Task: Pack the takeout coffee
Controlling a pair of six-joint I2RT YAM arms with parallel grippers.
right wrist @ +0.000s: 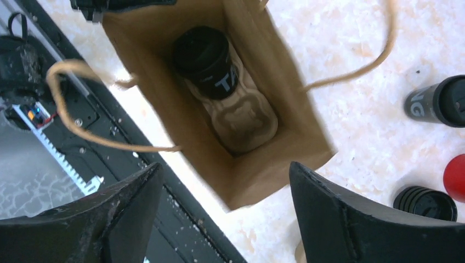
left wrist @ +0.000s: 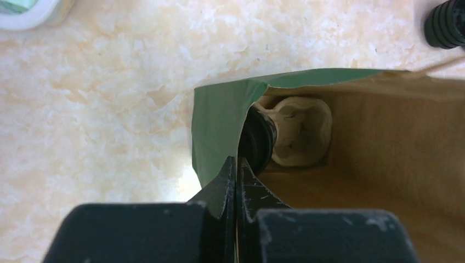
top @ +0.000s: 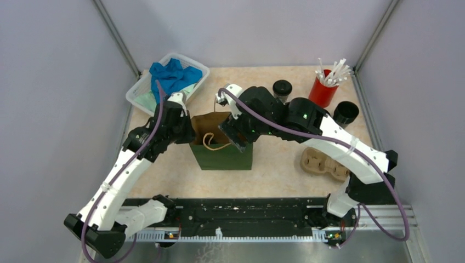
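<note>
A green paper bag (top: 219, 159) with rope handles stands open mid-table. Inside, a black coffee cup (right wrist: 200, 55) sits in a cardboard carrier (right wrist: 244, 123), which has a free compartment. My left gripper is shut on the bag's rim at its side. My right gripper hangs open above the bag, with nothing seen between its fingers. Outside, a black cup (top: 282, 87) stands behind the bag; more black pieces (top: 345, 113) are at the right.
A red holder (top: 321, 93) with white sticks is at back right, a spare carrier (top: 315, 161) at front right, and a white basket (top: 137, 93) with cloths at back left.
</note>
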